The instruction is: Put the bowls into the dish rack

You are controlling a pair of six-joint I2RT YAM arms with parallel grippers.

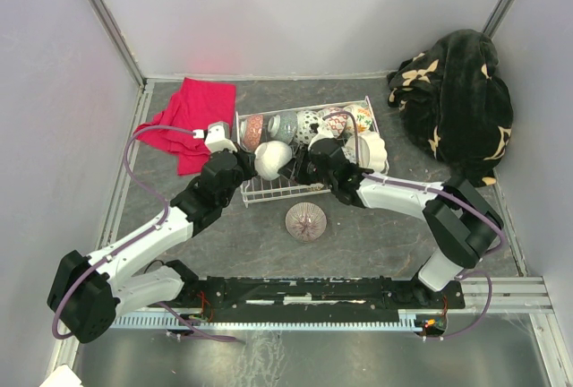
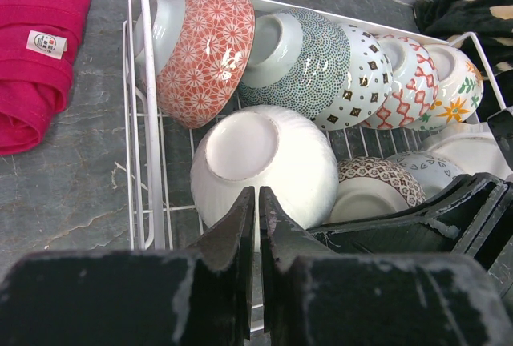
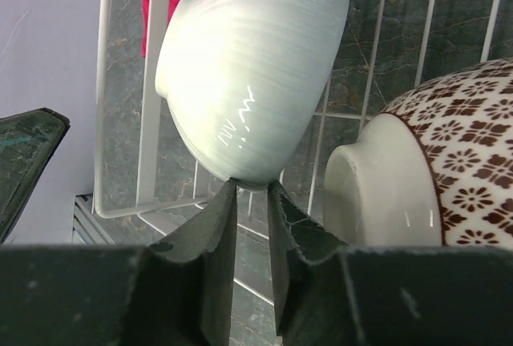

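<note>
In the white rack (image 1: 263, 193), patterned bowls stand on edge along the back: red (image 2: 205, 58), teal (image 2: 313, 62), spotted and floral. A plain white bowl (image 2: 271, 162) lies tilted at the front left. My left gripper is over its near side. My right gripper is at its lower edge; the fingertips are close together, and whether they pinch the bowl is unclear. A brown-patterned bowl (image 3: 465, 162) sits beside it. A pinkish bowl (image 1: 305, 221) rests on the counter in front of the rack.
A red cloth (image 1: 188, 114) lies left of the rack, a dark patterned cloth (image 1: 448, 105) at the right. The counter at front right is clear. Both arms crowd over the rack's front.
</note>
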